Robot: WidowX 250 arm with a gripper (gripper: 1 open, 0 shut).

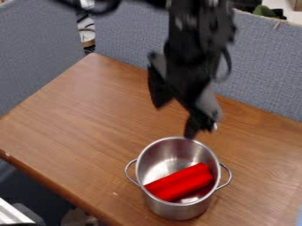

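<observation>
A steel pot [160, 163] with two loop handles stands on the wooden table at the lower middle. A red cylindrical object [178, 183] lies inside it. My black gripper [199, 126] is open, above and just behind the pot, apart from the red object, with nothing seen between its fingers.
The wooden table [83, 115] is clear to the left and to the right of the pot. Grey padded panels [266, 71] border it at the back and left. The table's near left edge runs toward the bottom of the view.
</observation>
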